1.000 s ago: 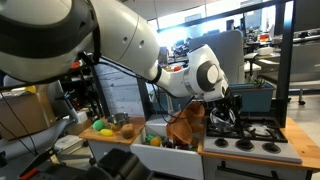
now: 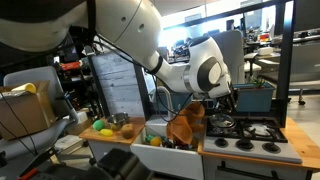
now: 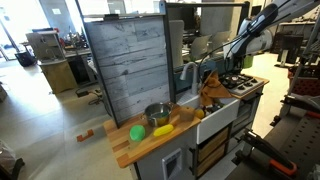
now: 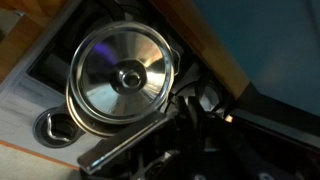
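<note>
A silver pot (image 4: 90, 122) sits on the stove (image 2: 255, 140), with a round glass lid (image 4: 108, 72) lying over its top and the knob upward. My gripper is beside the lid's rim in the wrist view, its fingers nearly closed and clear of the knob. One long finger (image 4: 122, 146) shows at the lower middle; the other side is dark and hard to make out. In exterior view 1 the gripper (image 2: 232, 100) hangs just above the pot (image 2: 222, 122). Exterior view 2 shows the arm small at the far end.
Left of the stove, a sink (image 2: 165, 160) has a rack with an orange-brown cloth (image 2: 185, 128). A metal pot (image 3: 158, 113) and yellow food (image 3: 163, 130) stand on the wooden counter (image 3: 128, 150). A grey backboard rises behind the wooden counter left of the sink.
One second ago a shiny, tilted shape stood at the pot under my gripper; now the lid lies down on it. My wrist has shifted slightly up.
</note>
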